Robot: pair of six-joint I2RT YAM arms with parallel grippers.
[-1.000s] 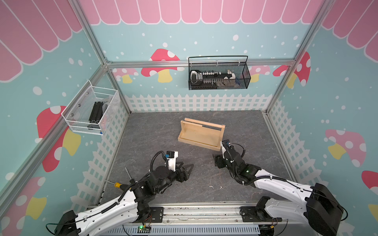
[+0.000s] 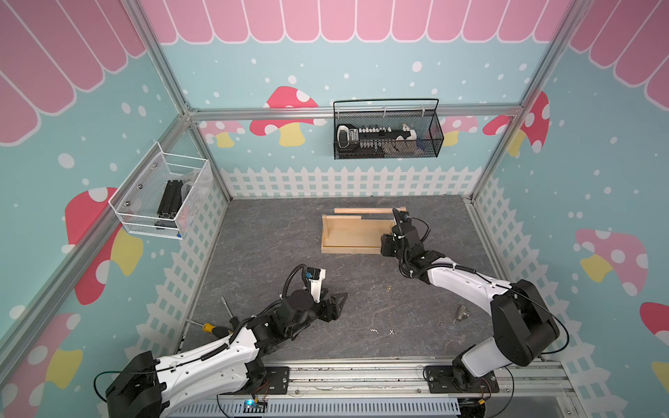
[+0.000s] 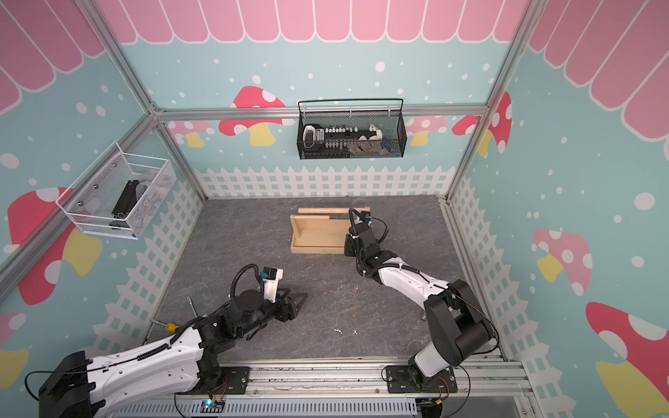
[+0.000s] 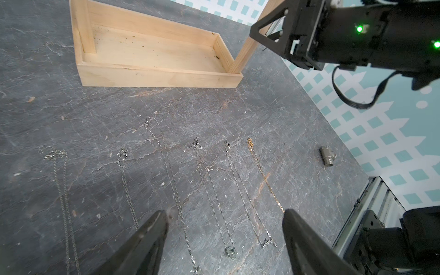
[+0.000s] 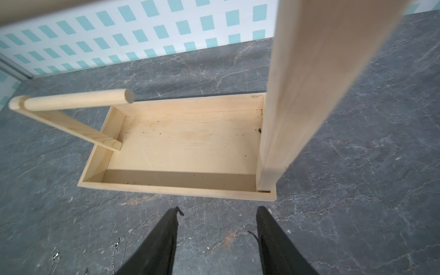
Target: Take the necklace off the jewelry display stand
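Observation:
The wooden display stand point(image 2: 355, 249) stands at the back middle, with a shallow tray base point(image 5: 183, 190) and upright posts carrying crossbars. No necklace shows on the parts of it in view. Several silver necklaces point(image 4: 174, 183) and a gold necklace point(image 4: 263, 176) lie stretched out on the table, their chains roughly side by side. My left gripper is open over the necklaces, nothing between its fingers. At the stand's right end is my right gripper, fingers apart and empty, in front of the tray's near edge; whether it touches the wood cannot be told.
A small metal piece point(image 4: 327, 155) lies on the right side of the table. A yellow-handled screwdriver point(image 2: 209, 327) is at the front left, by the left arm. Wire baskets hang on the back point(image 2: 388, 142) and left point(image 2: 167, 195) walls. Table left of the stand is clear.
My right gripper has moved forward to the stand's right end. The stand has turned from slanted to nearly square with the back wall. The left arm has shifted slightly right.

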